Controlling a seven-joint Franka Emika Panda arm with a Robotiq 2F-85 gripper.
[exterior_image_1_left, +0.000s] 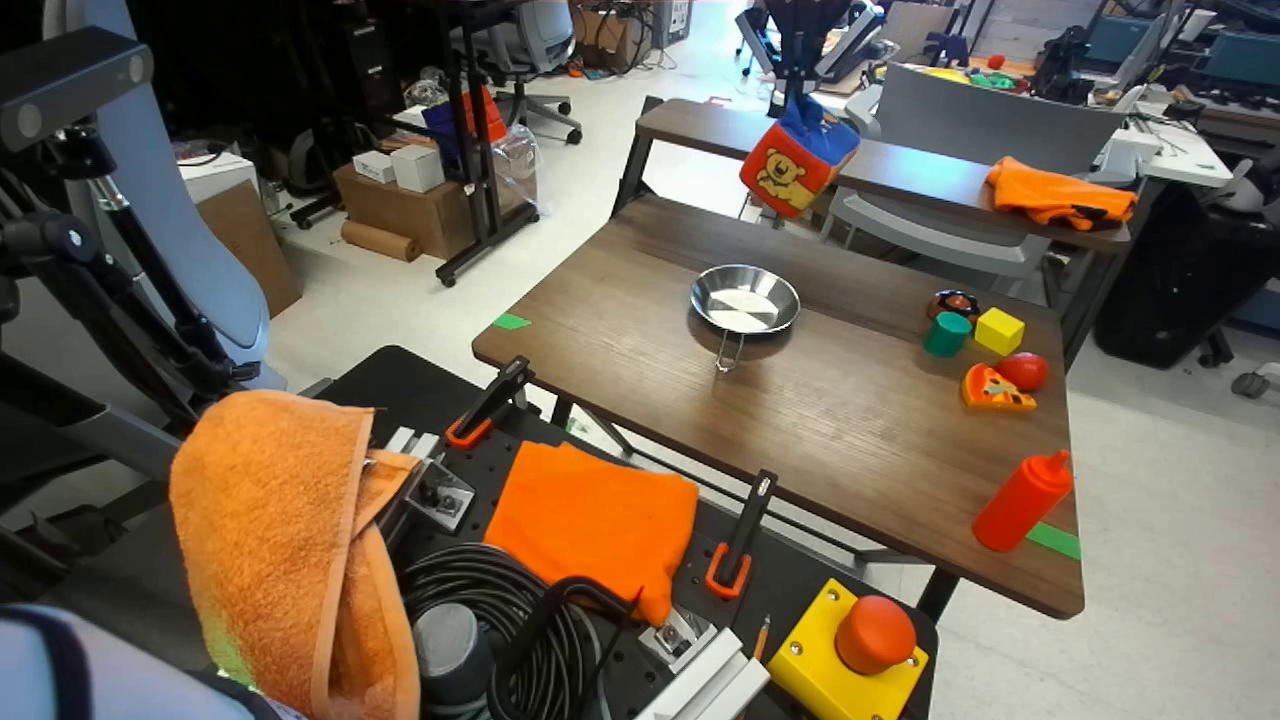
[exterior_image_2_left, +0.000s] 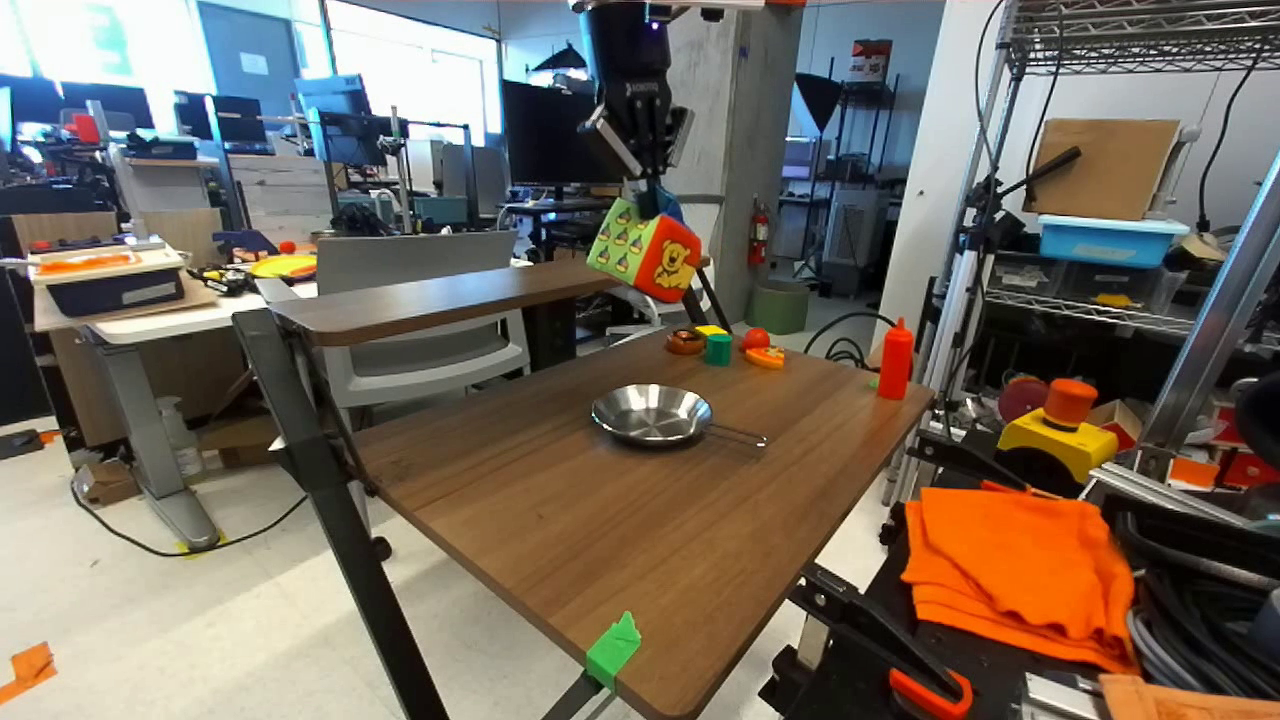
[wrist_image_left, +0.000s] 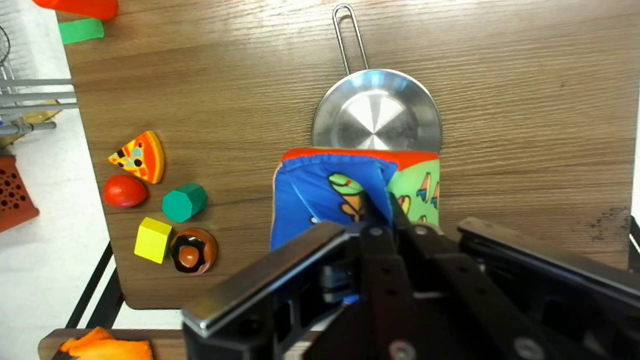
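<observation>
A soft, colourful fabric cube hangs in the air above the far side of the table, pinched by its blue top face. My gripper is shut on that blue cloth in the wrist view, the fingertips sunk in a fold. Red bear and green patterned sides of the cube show in exterior view 2. On the table sits an empty steel pan, its wire handle towards the near edge. In the wrist view the cube hides part of the pan's rim, though it hangs well above the tabletop.
Toward one end of the table are a pizza slice, a red tomato, a green block, a yellow block and a donut. A red bottle stands near the corner. Bare tabletop surrounds the pan.
</observation>
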